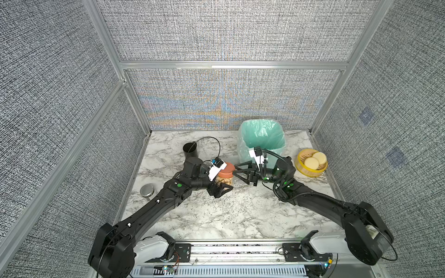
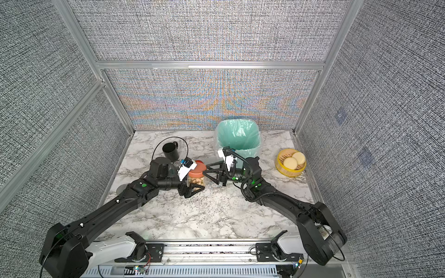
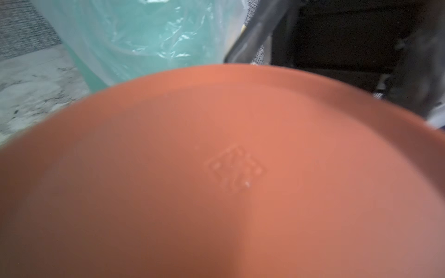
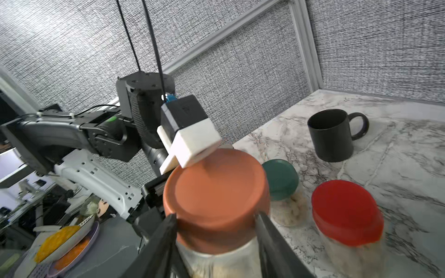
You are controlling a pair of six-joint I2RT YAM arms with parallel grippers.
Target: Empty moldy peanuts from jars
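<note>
In the centre, my left gripper is around a jar of peanuts with an orange lid; whether it grips the jar is hard to tell. The lid fills the left wrist view. My right gripper has its blurred fingers at the lid's near side; their opening is unclear. In the right wrist view, a green-lidded jar and a red-lidded jar stand behind the orange-lidded jar.
A lined teal bin stands at back right. A black mug is at back left, a bamboo steamer with buns at right, a silver round object at left. The front table is mostly clear.
</note>
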